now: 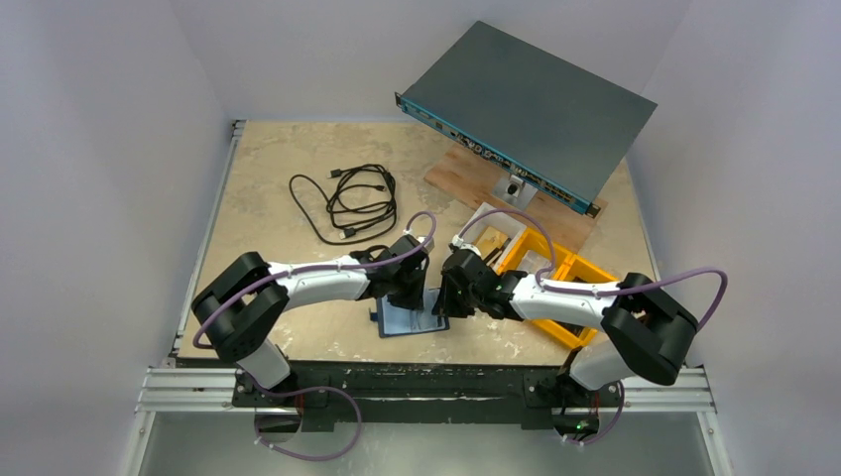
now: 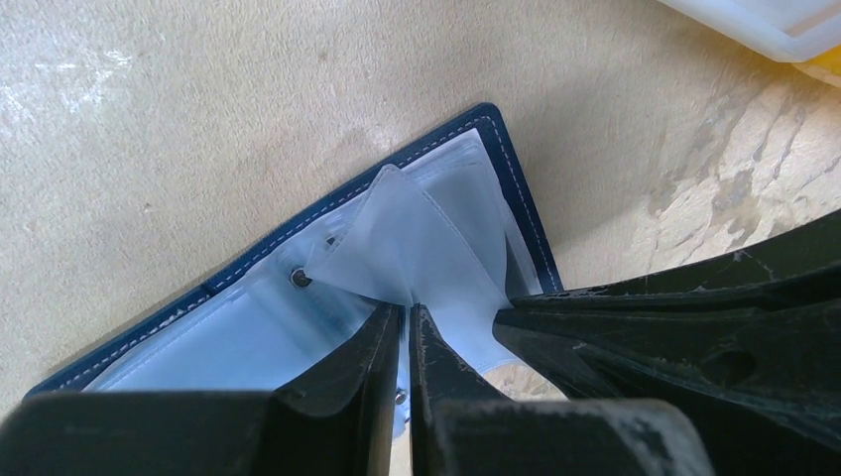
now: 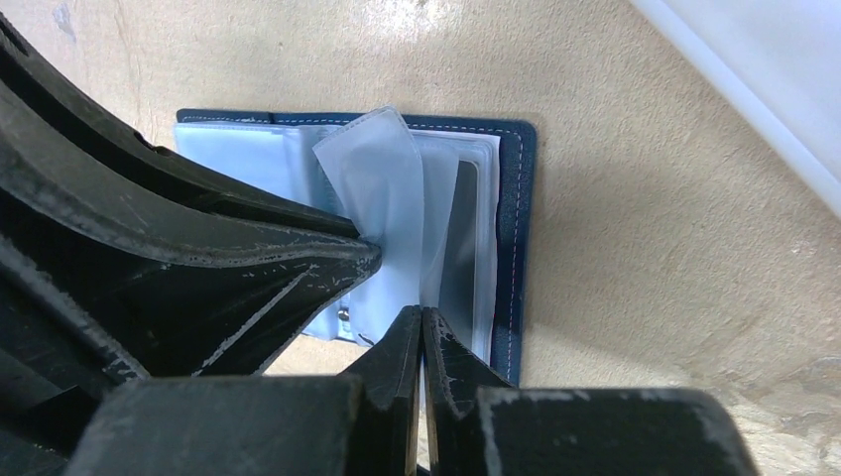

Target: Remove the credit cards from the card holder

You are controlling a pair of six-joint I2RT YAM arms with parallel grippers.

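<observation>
An open navy card holder [image 1: 391,329] with clear pale-blue sleeves lies flat under both grippers. In the left wrist view one sleeve flap [image 2: 385,233] is lifted and folded over diagonally. My left gripper is closed down to a thin gap, with the flap's plastic pinched between its fingertips. My right gripper is shut, its tips at the lifted sleeve's edge; nothing clearly shows between them. Beside the flap, a flat grey patch [image 3: 459,248] shows in the sleeve; whether it is a card, I cannot tell.
A yellow organizer [image 1: 601,274] and a white bin [image 1: 513,226] stand to the right. Coiled black cable [image 1: 359,201] lies behind the left arm. A rack device [image 1: 526,104] on a stand overhangs the back right. Bare table surrounds the holder's left side.
</observation>
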